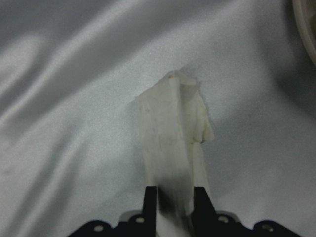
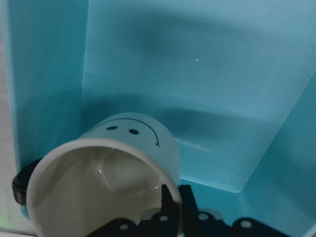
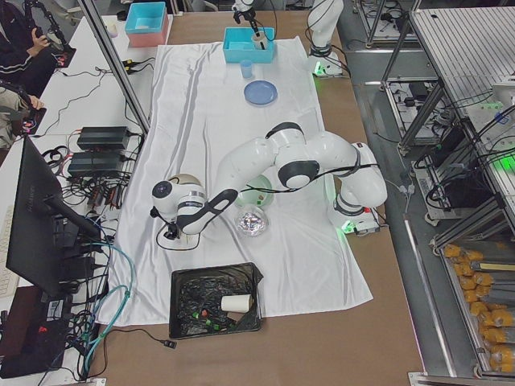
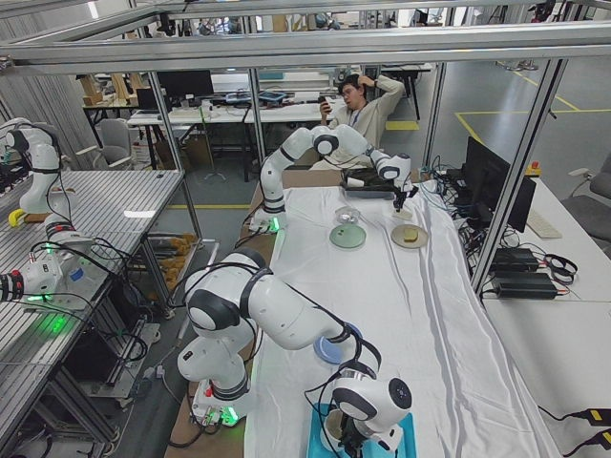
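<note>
My left gripper is open around a pale crumpled tissue [image 1: 168, 128] on the white cloth, beside a beige plate [image 4: 409, 237] whose rim shows at the top right of the left wrist view. At the far end, my right gripper is shut on the rim of a white mug [image 2: 148, 128] with a smile face and dark handle, held in or just over the blue bin [image 2: 197, 59].
A blue cup [image 3: 246, 69], blue plate [image 3: 260, 92], green plate [image 4: 347, 236] and clear crumpled item [image 3: 251, 219] lie on the cloth. A black lined bin [image 3: 201, 281] with a white paper cup sits at the near end.
</note>
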